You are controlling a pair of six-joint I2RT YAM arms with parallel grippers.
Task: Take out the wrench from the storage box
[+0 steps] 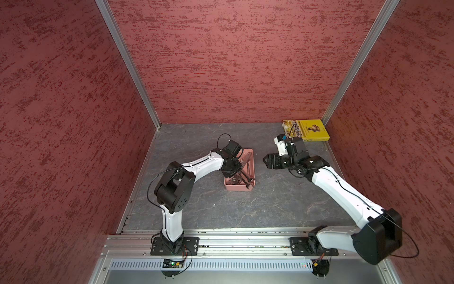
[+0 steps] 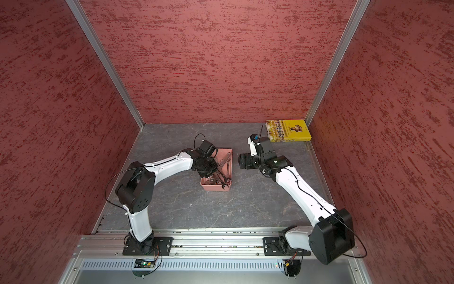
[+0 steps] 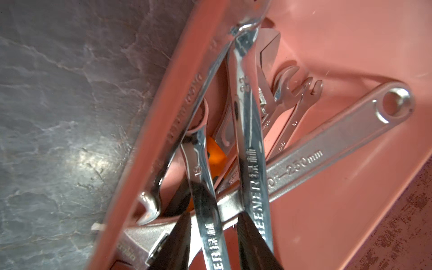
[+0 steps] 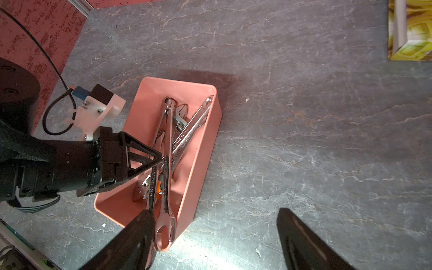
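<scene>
A pink storage box [image 4: 202,166] full of steel wrenches [image 3: 292,171] stands mid-table. My left gripper is down inside it, its fingers part open on either side of a long ring wrench [image 3: 202,189] stamped 19; whether they touch it I cannot tell. Another long wrench [image 3: 247,135] lies just beside, across an adjustable wrench marked 250mm. My right gripper hangs open to the right of the box, with bare table between its fingers.
A yellow boxed item [image 1: 312,130] lies at the back right corner. The table around the storage box is otherwise clear. Walls enclose the back and both sides.
</scene>
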